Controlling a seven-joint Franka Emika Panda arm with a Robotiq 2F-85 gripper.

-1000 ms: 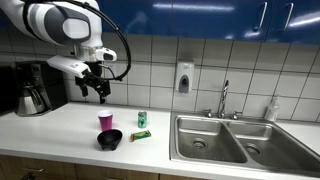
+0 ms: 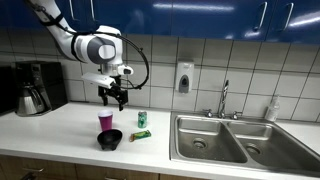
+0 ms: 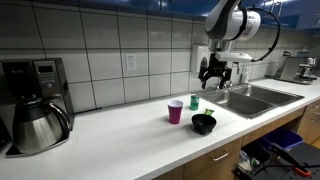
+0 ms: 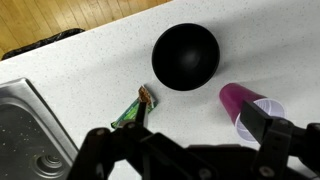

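Above the white counter hangs my gripper, open and empty, its fingers pointing down in the wrist view. Beneath it in that view lie a black bowl (image 4: pixel 186 57), a magenta cup (image 4: pixel 236 99) and a small green packet (image 4: pixel 134 109) with a brown end. From the first exterior view, the cup (image 2: pixel 105 120) stands behind and left of the bowl (image 2: pixel 109 141), and the packet (image 2: pixel 140 135) lies to the bowl's right. A green can (image 2: pixel 142 119) stands farther back. The gripper touches none of these.
A double sink (image 2: pixel 209 140) with a faucet (image 2: pixel 223 100) is set into the counter at the right. A steel coffee maker (image 3: pixel 40 115) stands at the other end. Counter between coffee maker and cup is clear.
My arm has moved to the right across the counter and the gripper now hangs nearer the cup and bowl. The objects on the counter have stayed put.
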